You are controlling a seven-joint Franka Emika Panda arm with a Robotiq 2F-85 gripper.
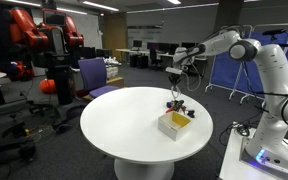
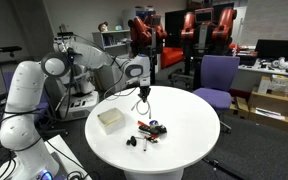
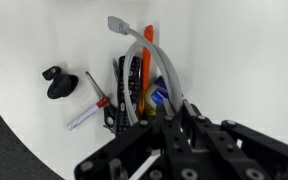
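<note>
A pale cable (image 3: 137,37) with a plug at one end runs in a loop down to my gripper, which is shut on it. In exterior view 2 the gripper (image 2: 145,90) hangs above the white round table, the looped cable (image 2: 142,104) dangling below. Beneath it in the wrist view lies a cluster of items: an orange stick (image 3: 147,55), a black remote-like object (image 3: 132,85) and a round purple and yellow object (image 3: 159,97). The fingertips are mostly hidden by the gripper body.
A pale open box (image 2: 111,122) stands on the table beside the cluster; yellow shows inside it in exterior view 1. Scissors, a marker (image 3: 88,113) and a small black object (image 3: 61,82) lie near the edge. Much of the white tabletop (image 1: 119,115) is clear.
</note>
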